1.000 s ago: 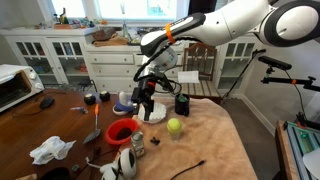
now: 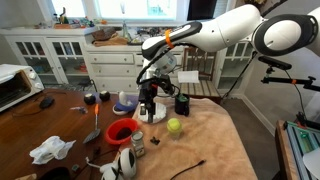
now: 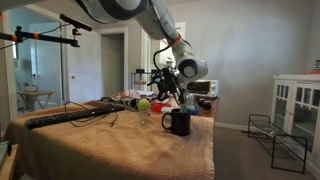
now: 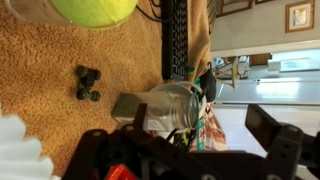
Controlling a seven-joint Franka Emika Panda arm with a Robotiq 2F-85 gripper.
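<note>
My gripper [image 2: 148,108] hangs over the table near the white plate [image 2: 158,115]. In the wrist view its dark fingers [image 4: 269,126] stand wide apart, with the fingers open and nothing held between them. Below and ahead of it in that view lies a clear glass jar [image 4: 172,106] with a metal lid. A yellow-green ball-like object [image 4: 95,10] fills the top left; in exterior view 1 the same yellow-green thing [image 2: 174,126] stands to the right of the gripper. A small dark object [image 4: 88,83] rests on the brown cloth.
A red bowl [image 2: 122,130] sits left of the jar [image 2: 138,143]. The black mug [image 3: 178,123] stands near the cloth's edge. A black keyboard [image 3: 72,116] lies on the table. The right side of the brown cloth [image 2: 218,140] is clear.
The arm and gripper have shifted slightly to the right in exterior view 1. The objects on the table stay where they were.
</note>
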